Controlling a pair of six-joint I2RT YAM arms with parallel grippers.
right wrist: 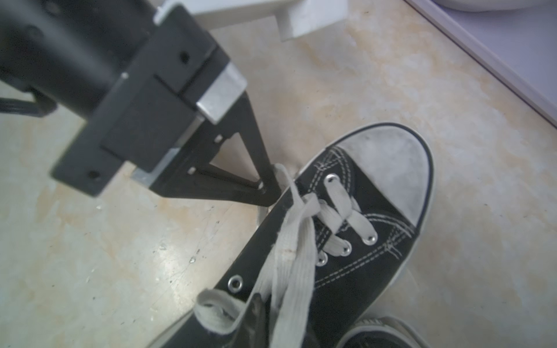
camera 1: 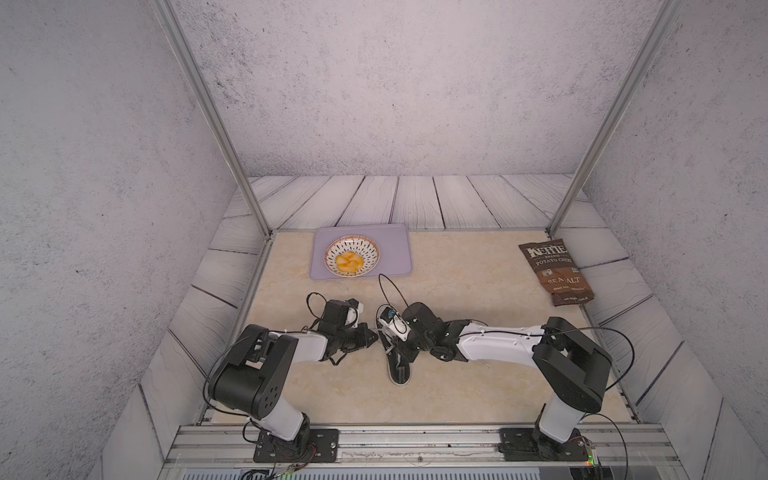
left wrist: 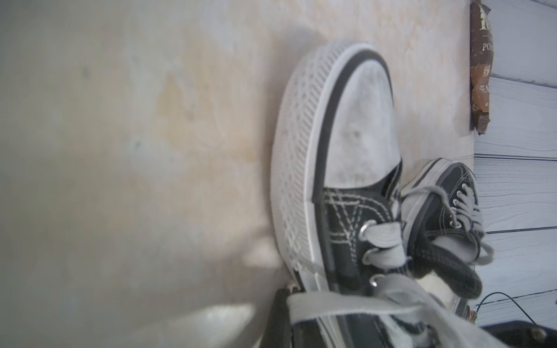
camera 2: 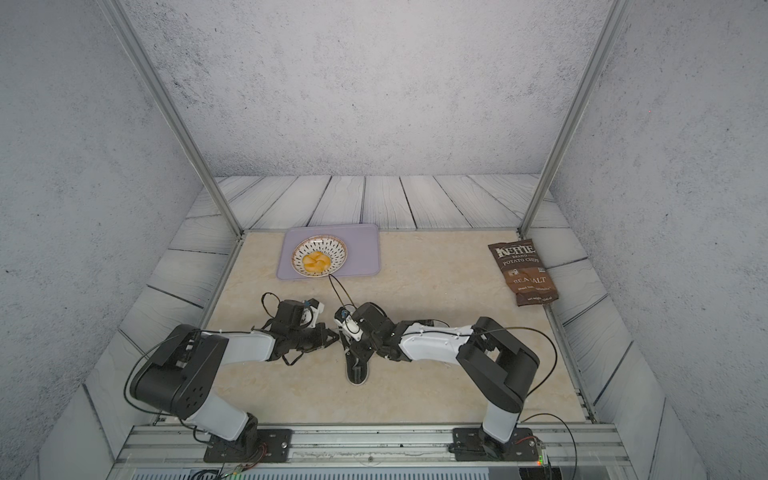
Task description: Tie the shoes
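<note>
A black-and-white sneaker (right wrist: 348, 255) lies between my arms, its toe away from the bases. Loose white laces (right wrist: 290, 249) cross over its eyelets and form a loop. My left gripper is shut at the shoe's left side; a lace end touches its tips, but I cannot tell whether it is pinched. Above the shoe, my right gripper is partly open, with lace strands passing by its fingers (right wrist: 252, 319). A second, similar sneaker (left wrist: 444, 214) sits just right of the first, mostly hidden by my right arm from above.
At the back left, a patterned bowl (camera 1: 372, 254) with orange pieces stands on a lilac mat (camera 1: 397, 252). A brown chip bag (camera 1: 557, 272) lies at the back right. The table's front and centre back are clear.
</note>
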